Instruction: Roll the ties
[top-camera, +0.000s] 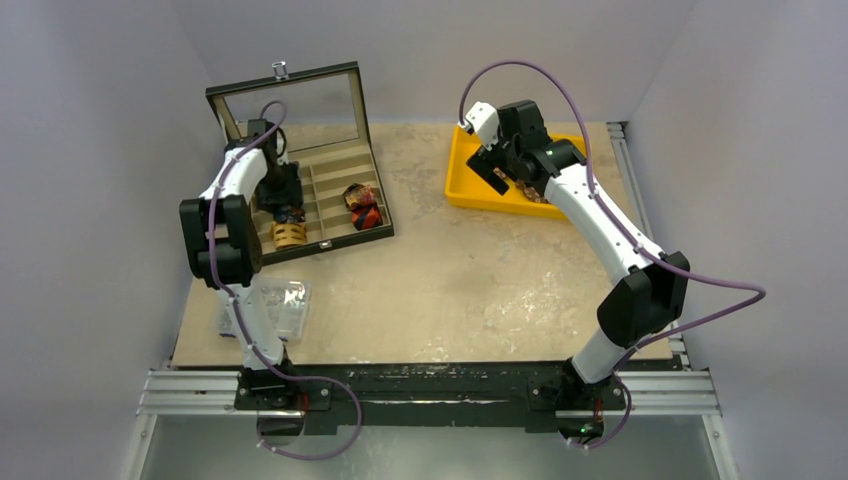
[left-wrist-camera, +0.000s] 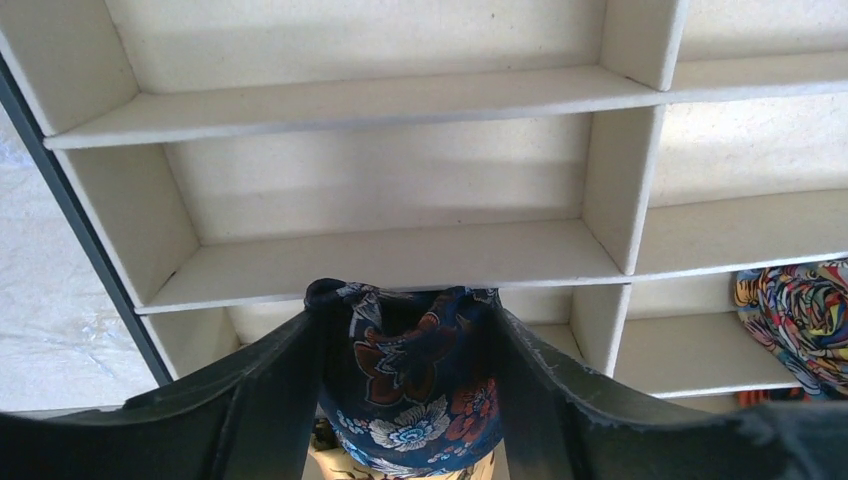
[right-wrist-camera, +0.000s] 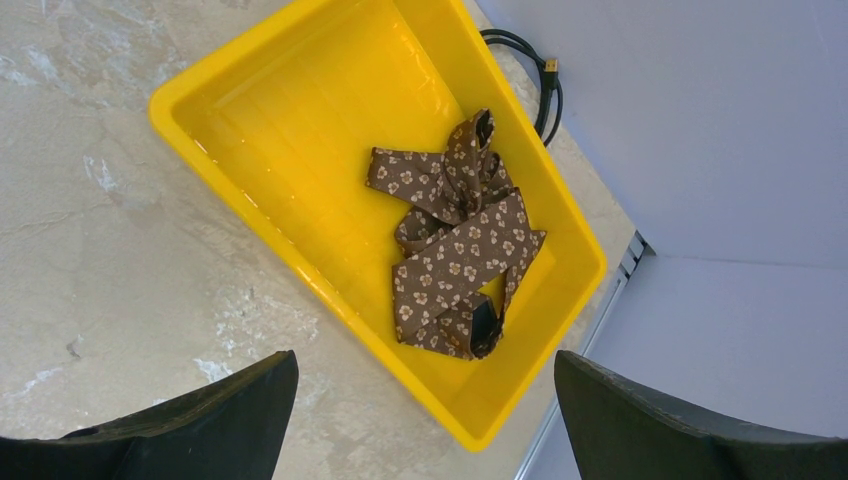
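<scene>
A rolled dark blue floral tie (left-wrist-camera: 405, 385) sits in a left compartment of the divided box (top-camera: 360, 237), its top overlapping a divider edge. My left gripper is open around it, with the fingers close on both sides; whether they still touch the cloth is hard to tell. A yellow-and-black rolled tie (top-camera: 290, 234) lies just in front. On the right side of the box are a multicoloured rolled tie (left-wrist-camera: 800, 315) and a red-and-black one (top-camera: 367, 217). My right gripper hangs open and empty above the yellow tray (right-wrist-camera: 300, 262), where a brown floral tie (right-wrist-camera: 465, 250) lies loosely folded.
The box's glass lid (top-camera: 320, 105) stands raised behind the left gripper. A clear plastic packet (top-camera: 290, 308) lies in front of the box. A black cable (right-wrist-camera: 545, 85) lies beyond the tray. Bare table stretches between box and tray.
</scene>
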